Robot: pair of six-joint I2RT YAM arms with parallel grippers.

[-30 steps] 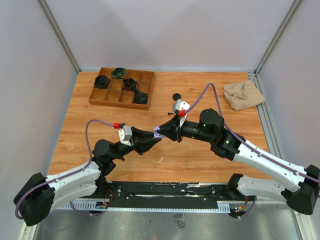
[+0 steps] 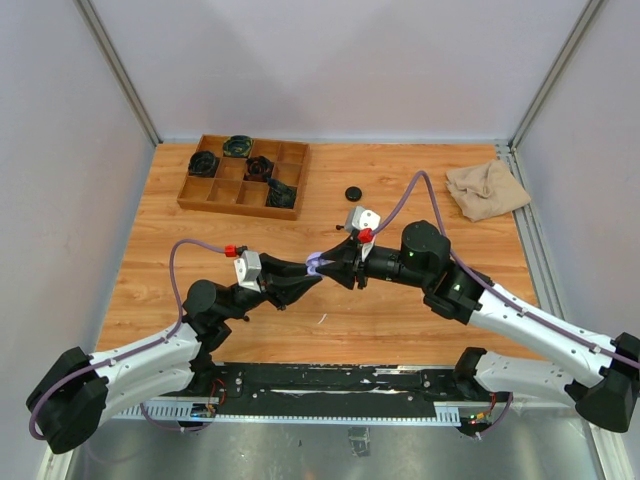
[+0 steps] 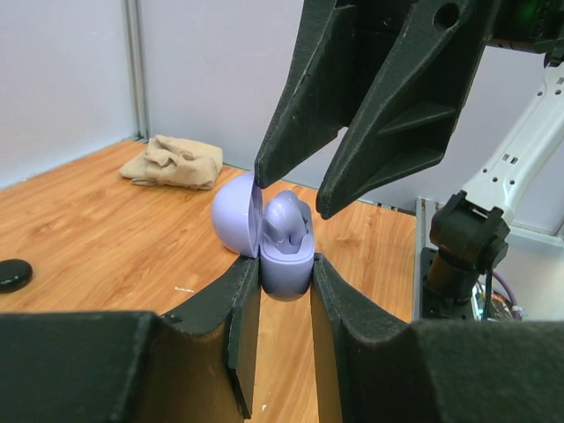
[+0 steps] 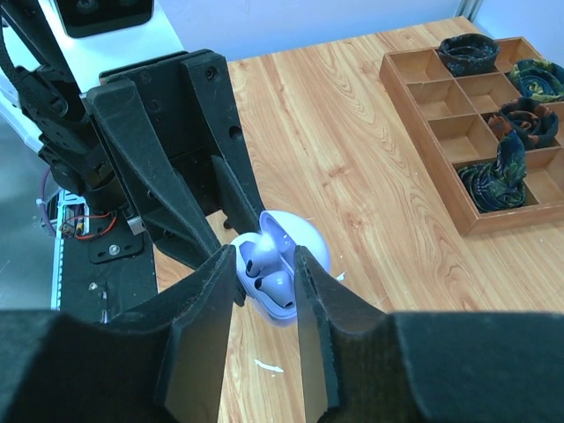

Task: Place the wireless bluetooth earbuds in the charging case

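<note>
A lavender charging case (image 3: pixel 286 269) with its round lid (image 3: pixel 234 214) raised is pinched between the fingertips of my left gripper. Inside the case a lavender earbud (image 3: pixel 285 214) sits in its slot, seen in the left wrist view. From the right wrist, the case (image 4: pixel 276 308) shows two dark-tipped earbud shapes (image 4: pixel 264 256) in its hollow; how deep they sit I cannot tell. My right gripper stands open just above the case, a gap between its fingertips and nothing gripped. In the top view both grippers meet at the case (image 2: pixel 316 264).
A wooden compartment tray (image 2: pixel 240 208) holding several dark cloth-like rolls stands at the back left. A black round disc (image 2: pixel 353 193) and a folded beige cloth (image 2: pixel 487 190) lie farther right. Bare tabletop surrounds the arms.
The left gripper still holds the case, with little movement.
</note>
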